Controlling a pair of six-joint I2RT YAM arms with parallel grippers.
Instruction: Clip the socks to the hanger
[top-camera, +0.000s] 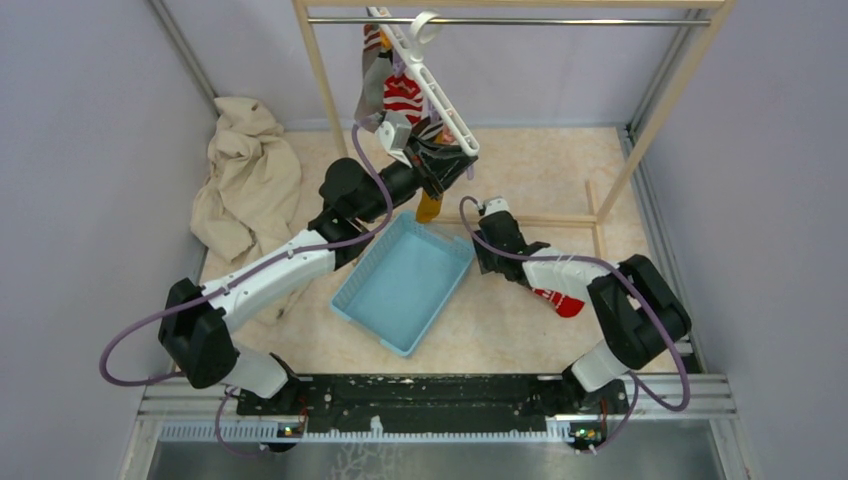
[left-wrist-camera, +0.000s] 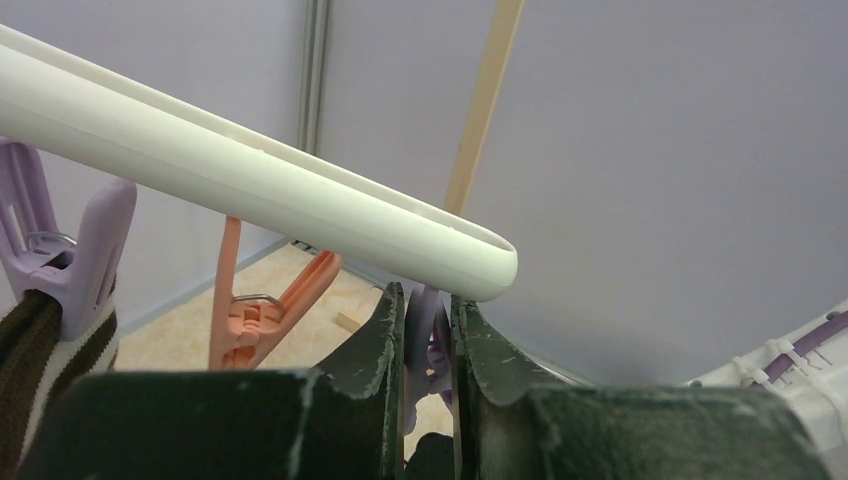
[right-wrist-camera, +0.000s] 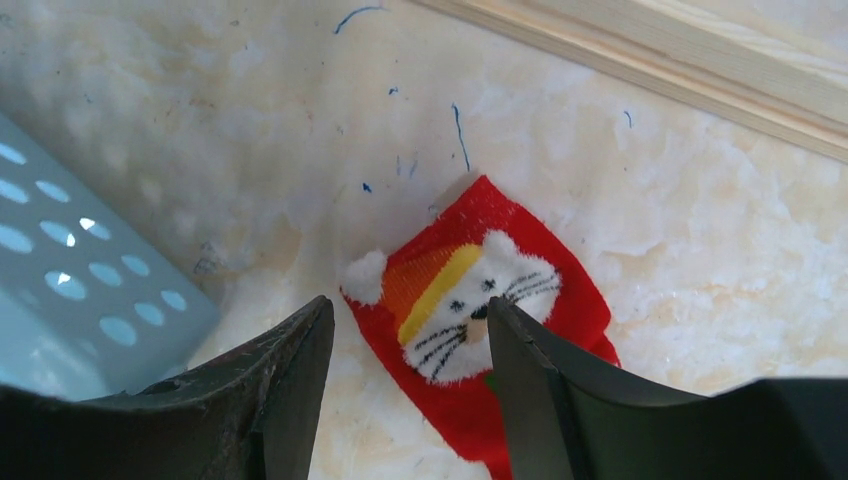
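Note:
A white hanger (top-camera: 432, 90) hangs on the rail, several socks (top-camera: 402, 95) on it. At its near end my left gripper has its fingers on a purple clip (left-wrist-camera: 423, 330). A pink clip (left-wrist-camera: 270, 320) and another purple clip (left-wrist-camera: 78, 260), which grips a striped sock (left-wrist-camera: 55, 370), hang beside it. My right gripper is open over a red sock (right-wrist-camera: 470, 330) with a cat face, lying on the floor, nothing clearly between the fingers.
The blue basket (top-camera: 348, 318) sits left of the right gripper. A beige cloth (top-camera: 240, 190) lies at the left. Wooden rack bars (right-wrist-camera: 650, 60) run along the floor behind the red sock. The front floor right of the basket is partly clear.

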